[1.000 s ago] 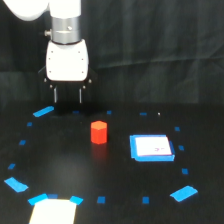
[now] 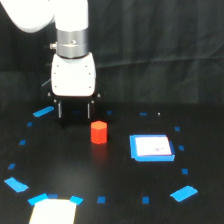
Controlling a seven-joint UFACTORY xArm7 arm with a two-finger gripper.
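Note:
A small red block (image 2: 99, 132) sits on the dark table near the middle of the camera view. My gripper (image 2: 75, 107) hangs to the left of the block and behind it, pointing down. Its two dark fingers stand wide apart, with nothing visible between them. The block and the gripper are clearly apart.
To the block's right lies a blue-edged white rectangle (image 2: 152, 146). A pale square (image 2: 53, 212) is cut off by the bottom edge. Blue tape pieces (image 2: 184, 193) mark the table in several places. Open table surrounds the block.
My gripper has come lower and shifted slightly right, towards the red block. The block and the blue-edged rectangle have stayed where they were.

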